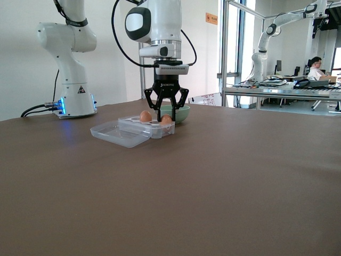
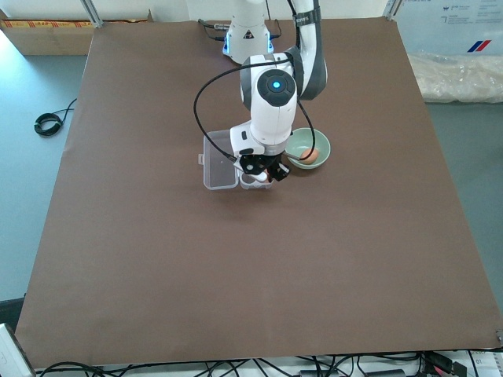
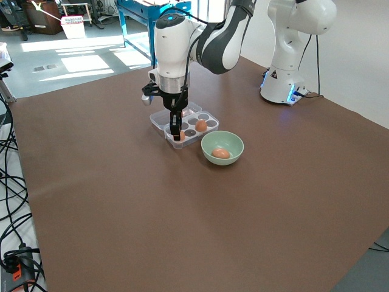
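Observation:
My black gripper (image 1: 165, 112) is down at a clear plastic egg tray (image 3: 194, 132), its fingertips at an egg (image 1: 166, 119) in the tray; whether they grip it I cannot tell. Another brown egg (image 3: 201, 125) sits in the tray, with the open lid (image 1: 120, 136) lying beside it. A pale green bowl (image 3: 222, 140) stands next to the tray, holding one egg (image 3: 220, 152). In the camera left view the arm hides most of the tray.
My white arm's base (image 3: 279, 91) stands at the back of the brown table (image 2: 251, 267). The front of the table is clear. Cables run along the floor and frame beyond the edge.

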